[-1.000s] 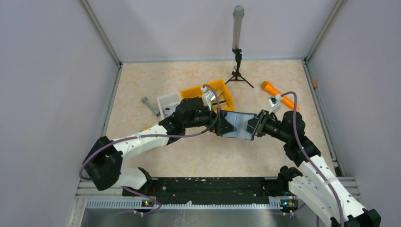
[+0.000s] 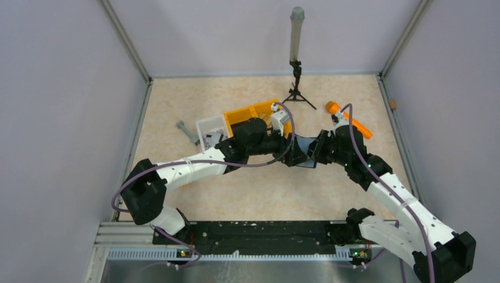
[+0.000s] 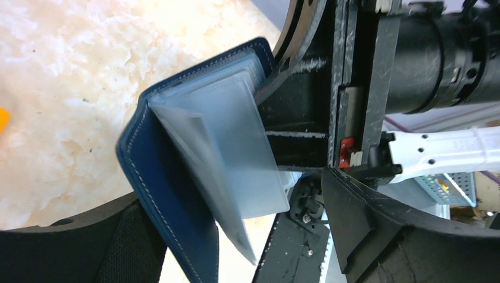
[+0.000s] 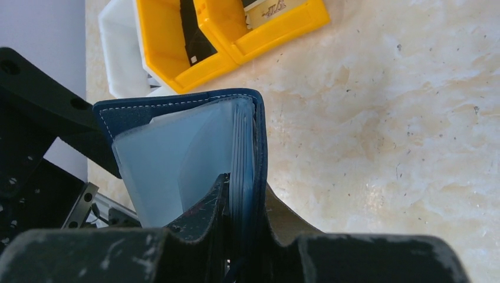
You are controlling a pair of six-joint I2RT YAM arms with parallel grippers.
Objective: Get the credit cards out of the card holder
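Note:
The dark blue card holder [image 3: 168, 188] hangs above the table, folded partly open, its frosted clear sleeves [image 3: 242, 141] fanned out. My left gripper is open, with the holder passing between its widely spread fingers. Behind the holder in the left wrist view, my right gripper [image 2: 316, 151] reaches in from the right. In the right wrist view its fingers [image 4: 197, 218] close around the holder's stitched edge and stacked sleeves. Whether cards are inside the sleeves cannot be made out. From above, both grippers hide much of the holder.
A yellow divided bin [image 2: 237, 113] stands behind the left arm, with a gold card [image 4: 274, 12] in one compartment. Beside it is a white bin [image 2: 204, 128]. An orange flashlight [image 2: 362, 128] and a small tripod [image 2: 298, 93] lie farther back. The front table area is clear.
My left gripper has moved right and slightly back, closer to the right gripper. Less of the holder shows between them from above. The right arm has shifted a little toward the back.

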